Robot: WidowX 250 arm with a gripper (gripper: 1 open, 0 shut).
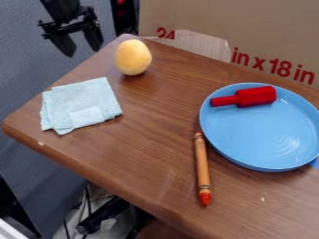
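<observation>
My gripper (78,40) hangs at the top left, off the table's edge, open with its two black fingers apart and nothing seen between them. A yellow, egg-shaped object (133,57) stands near the back left corner of the table. A folded pale blue cloth (80,105) lies at the left. A blue plate (266,142) at the right holds a red cylinder with a handle (253,96). An orange crayon (202,170) lies left of the plate, pointing toward the front.
A cardboard box (237,28) stands behind the wooden table (137,159), whose middle is clear. Cables and dark hardware show below the table's left edge.
</observation>
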